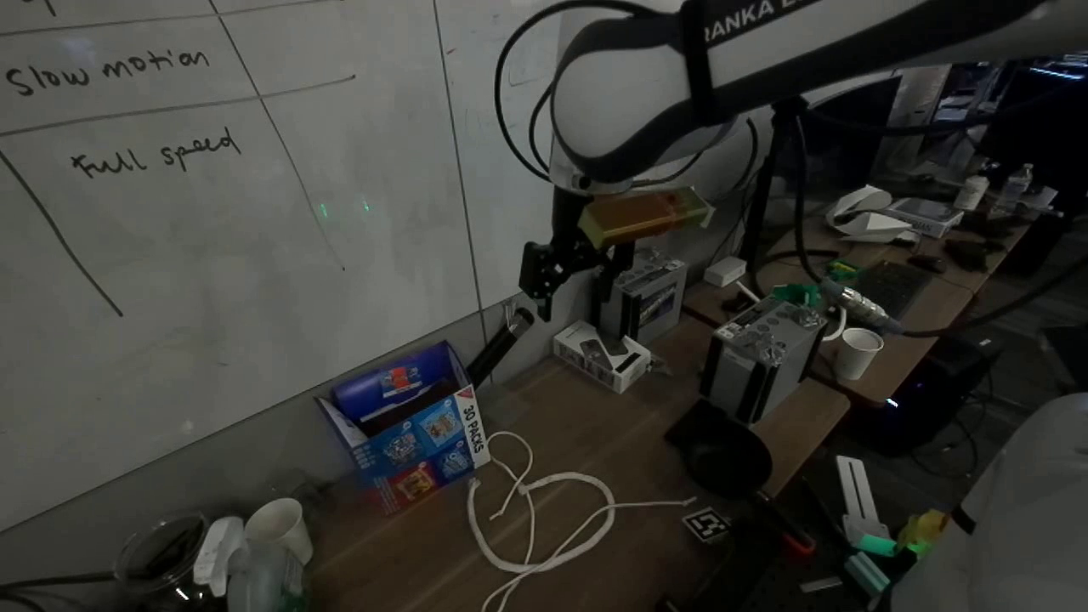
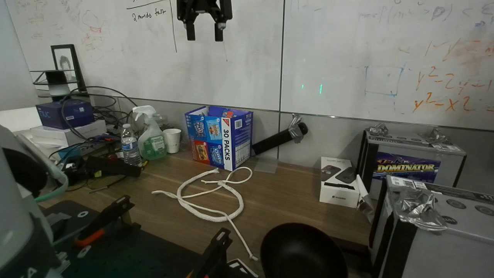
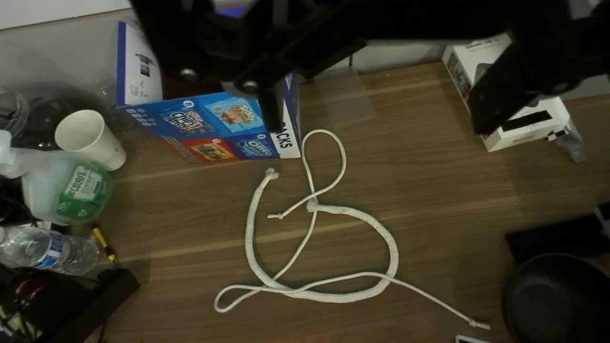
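Note:
High above the table, my gripper (image 2: 204,38) stands open, its two fingers apart and nothing between them. In the wrist view the dark fingers (image 3: 273,108) are spread wide over the tabletop. Below lies a white rope (image 3: 343,297), loosely looped and crossing itself, with a thick braided part and thinner cord ends. Behind the rope, against the wall, is an open blue snack box (image 2: 215,134) marked "30 PACKS". The gripper touches neither of them. Part of the box is hidden by the gripper in the wrist view.
A black pan (image 2: 303,252) sits at the front right. A white phone box (image 2: 339,183) and grey cases (image 2: 430,236) occupy the right side. A paper cup (image 2: 171,139), spray bottle (image 2: 153,139) and water bottle (image 2: 130,146) stand left. Bare wood lies between rope and phone box.

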